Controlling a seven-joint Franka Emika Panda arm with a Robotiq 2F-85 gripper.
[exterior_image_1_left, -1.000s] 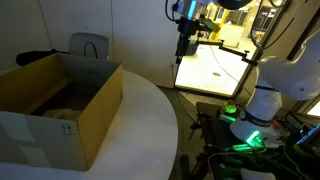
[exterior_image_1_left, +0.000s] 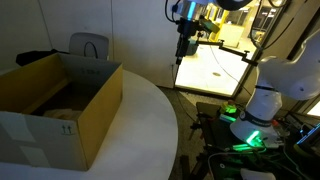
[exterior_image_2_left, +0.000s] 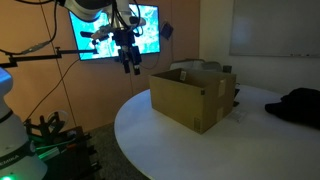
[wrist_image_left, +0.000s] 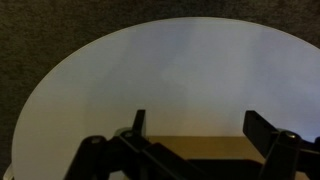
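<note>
High above the edge of the white table my gripper (exterior_image_1_left: 180, 54) hangs in exterior view 1, to the right of a cardboard box. In the wrist view the gripper stands open, its two dark fingertips wide apart with nothing between them. The open-topped cardboard box (exterior_image_2_left: 208, 105) sits on the table in exterior view 2, apart from the gripper. Inside the box (exterior_image_1_left: 88, 128) some brown material shows in exterior view 1, but what it is I cannot tell. A tan strip of cardboard (wrist_image_left: 200, 147) runs along the lower part of the wrist view.
The white table (exterior_image_1_left: 140, 128) is bare beside the box. A black cloth-like heap (exterior_image_2_left: 295, 105) lies at its far right in exterior view 2. Behind the table stand a grey chair (exterior_image_1_left: 90, 44) and a lit screen (exterior_image_2_left: 120, 35). Cables hang around the arm.
</note>
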